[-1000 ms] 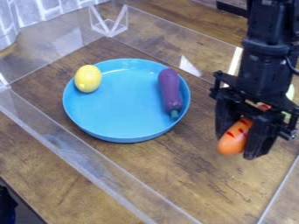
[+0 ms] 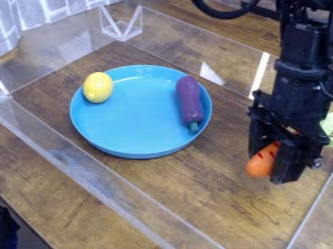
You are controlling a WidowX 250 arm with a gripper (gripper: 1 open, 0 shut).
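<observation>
My black gripper [image 2: 275, 154] is at the right, low over the wooden floor, shut on an orange carrot [image 2: 260, 165] whose rounded lower part shows below the fingers. To its left a blue plate [image 2: 124, 126] holds a yellow lemon [image 2: 97, 88] at its left side and a purple eggplant [image 2: 189, 102] at its right side.
A pale green object [image 2: 326, 124] is partly hidden behind the arm at the right edge. Clear plastic edges run along the left and lower left. Bare wooden floor [image 2: 169, 199] lies open below the plate.
The gripper, with the carrot in it, has shifted slightly right and turned a little. The plate and what lies on it look unchanged.
</observation>
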